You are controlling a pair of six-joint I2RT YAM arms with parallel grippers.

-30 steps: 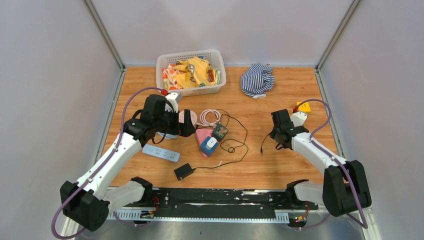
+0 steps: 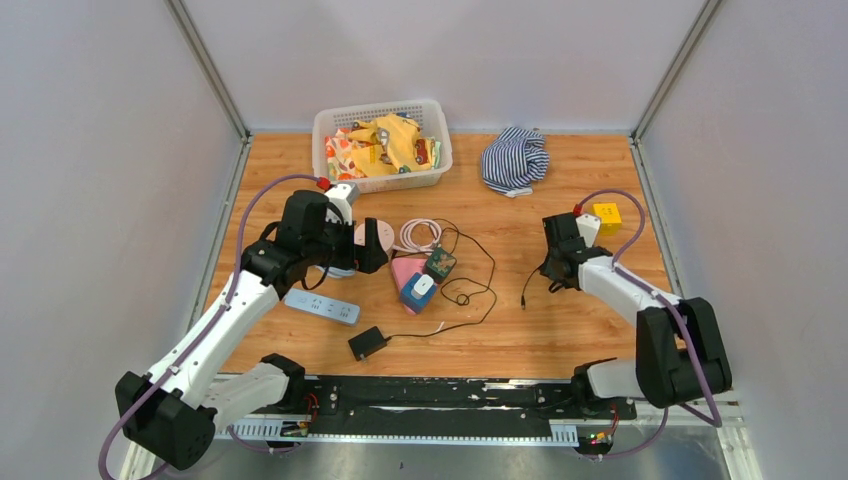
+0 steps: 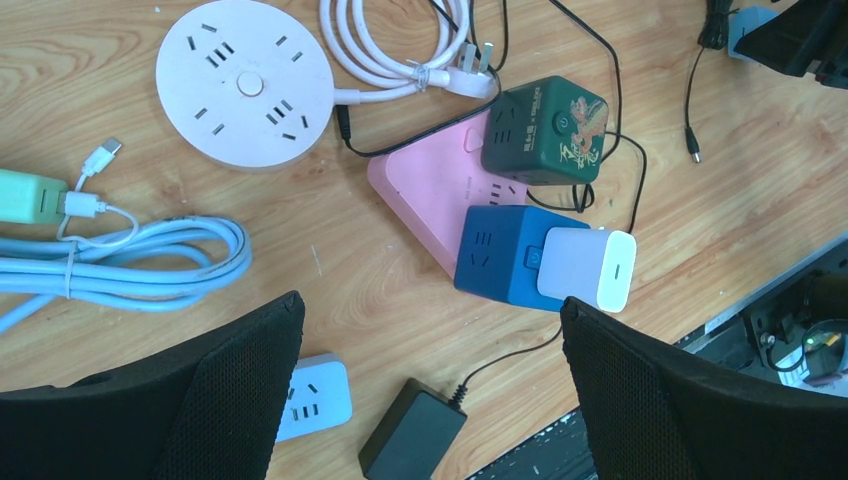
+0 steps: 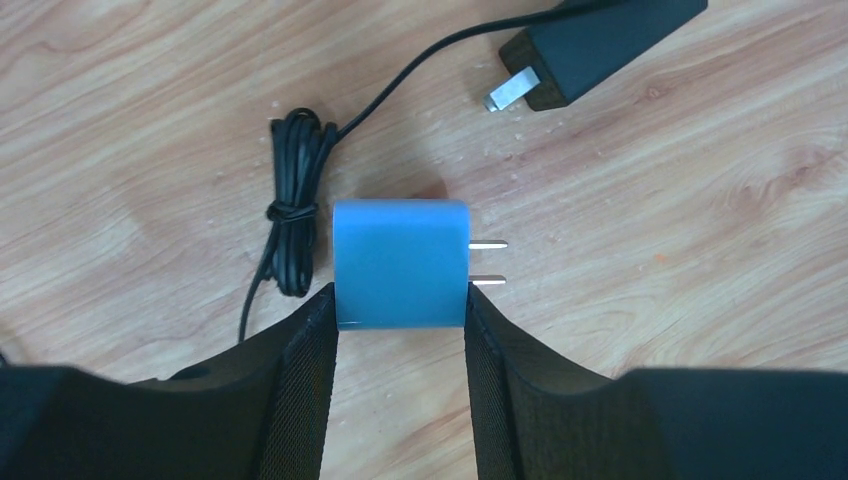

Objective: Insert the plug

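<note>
A blue plug [image 4: 402, 262] lies between the fingertips of my right gripper, which is shut on it. Its two metal prongs [image 4: 488, 244] point right in the right wrist view. The left wrist view shows my open left gripper above the table, nothing between its fingers. Below it are a pink power strip [image 3: 425, 185], a dark blue socket cube [image 3: 500, 255] with a white plug [image 3: 590, 265] on it, and a green socket cube [image 3: 540, 130]. Also there are a round white socket [image 3: 215, 110] and a pale blue strip [image 3: 318, 398].
Beside the held plug lie a bundled black cable [image 4: 293, 210] and a black adapter [image 4: 610, 45]. Another black adapter [image 2: 367, 343] rests near the front edge. A basket [image 2: 440, 165] and a striped cloth [image 2: 514, 160] stand at the back. A yellow block [image 2: 607, 216] sits far right.
The left arm has shifted only slightly, still open.
</note>
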